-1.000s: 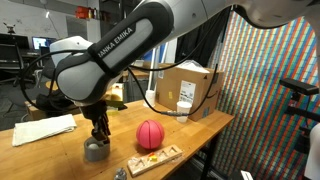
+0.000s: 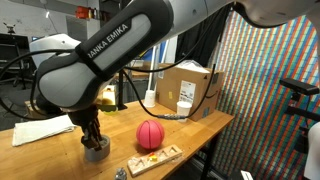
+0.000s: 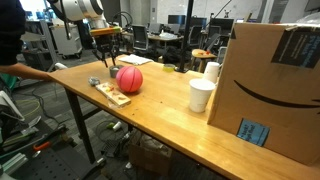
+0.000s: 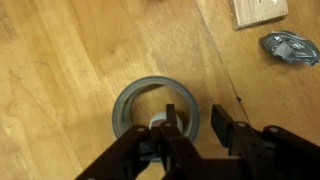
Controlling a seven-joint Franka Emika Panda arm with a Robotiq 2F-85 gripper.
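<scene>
A grey roll of duct tape lies on the wooden table, at the near left in exterior view 1. The wrist view looks down into this open roll of tape, where something small and pale shows inside. My gripper is at its rim, one dark finger inside and the other outside, part open with the wall between them. In exterior view 2 the gripper (image 3: 114, 62) comes down from above onto the roll of tape. The roll of tape appears flat on the table; its lower part near the fingers is partly hidden.
A red ball (image 2: 150, 134) and a wooden block with coloured pieces (image 2: 154, 158) lie right of the roll of tape. Crumpled silver foil (image 4: 290, 46) is close by. A white cup (image 3: 201, 95) and a large cardboard box (image 3: 268, 85) stand farther along. White cloth (image 2: 42, 130) lies left.
The arm has come lower and toward the left of exterior view 1, its fingers moving down onto the tape roll's rim. The roll of tape has stayed in about the same place.
</scene>
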